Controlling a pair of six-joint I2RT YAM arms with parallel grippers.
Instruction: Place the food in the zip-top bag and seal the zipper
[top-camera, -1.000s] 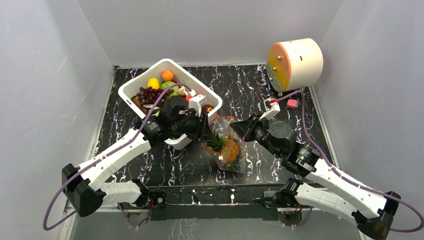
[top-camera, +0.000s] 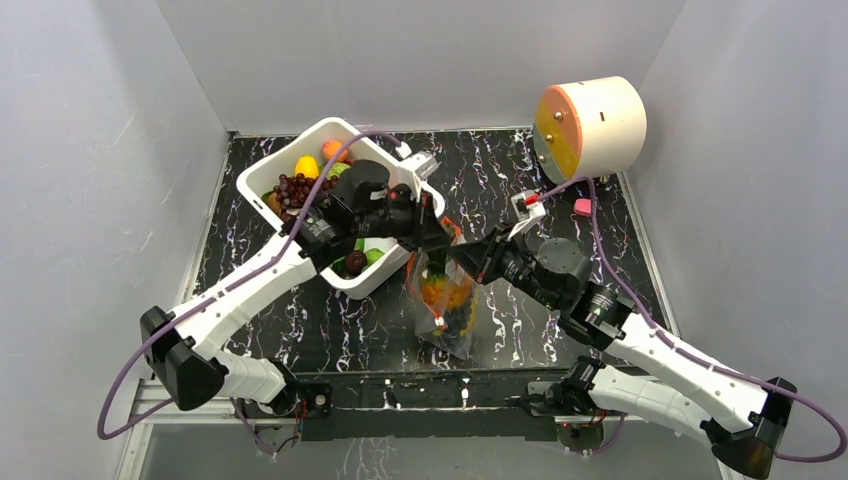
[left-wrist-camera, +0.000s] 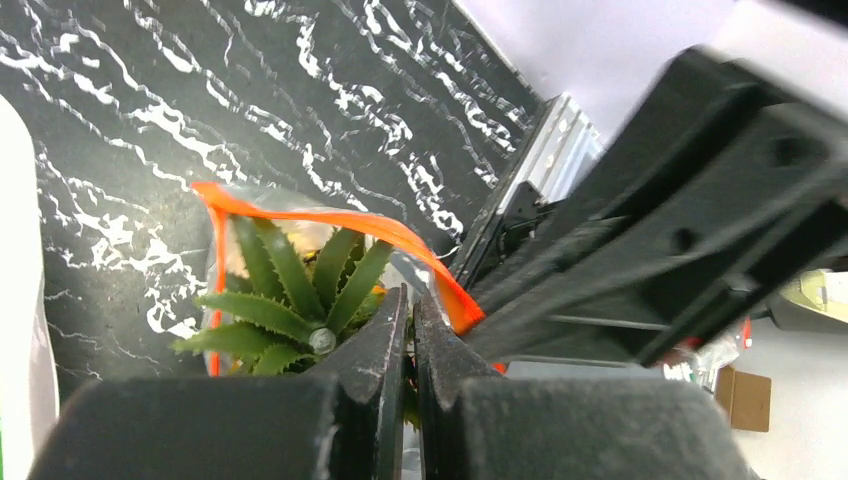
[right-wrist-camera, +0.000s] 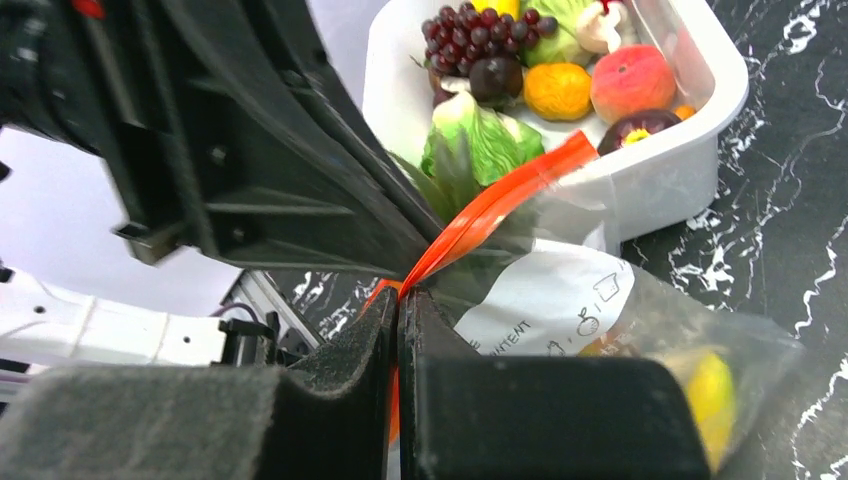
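Observation:
A clear zip top bag (top-camera: 458, 338) with an orange rim hangs at the middle of the table, its mouth apart on the side seen in the left wrist view. Inside are a spiky green plant-like piece (left-wrist-camera: 310, 300) and yellow-orange food (top-camera: 442, 294). My right gripper is shut on the bag's orange rim (right-wrist-camera: 500, 215), which runs into its fingertips. Close beside it, my left gripper is shut at the bag's mouth, before the green piece. Nothing shows clearly between its fingers, and the near rim there is hidden.
Left of the bag stands a white bin (top-camera: 250, 190) with grapes (top-camera: 298, 190), a peach (top-camera: 335, 150) and other produce. At the back right are a cream and orange rounded object (top-camera: 600, 125) and a pink block (top-camera: 583, 207). The front right table is clear.
Over the last second my left gripper has moved right and back, close to the right one. The bag's mouth has narrowed between them, and its bottom has swung.

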